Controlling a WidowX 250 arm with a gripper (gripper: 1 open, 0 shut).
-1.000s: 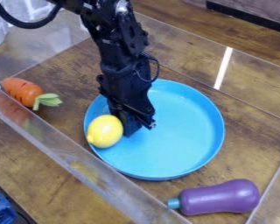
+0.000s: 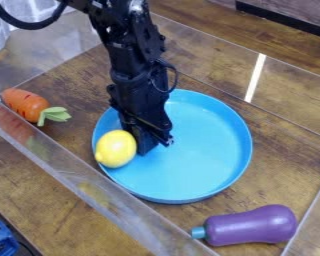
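Note:
A yellow round object [image 2: 116, 149] sits on the left part of a blue plate [image 2: 190, 165]. The black gripper [image 2: 136, 135] reaches down from the top centre to just behind and right of the yellow object, low over the plate. Its fingertips are partly hidden, and whether they touch or hold the object cannot be told.
An orange carrot [image 2: 27, 104] lies left of the plate, and a purple eggplant-like toy [image 2: 250, 225] at the bottom right. A transparent edge runs diagonally along the lower left. The wooden surface [image 2: 270, 110] is otherwise clear at the right.
The gripper and the yellow object have shifted slightly left and up in the view compared with earlier.

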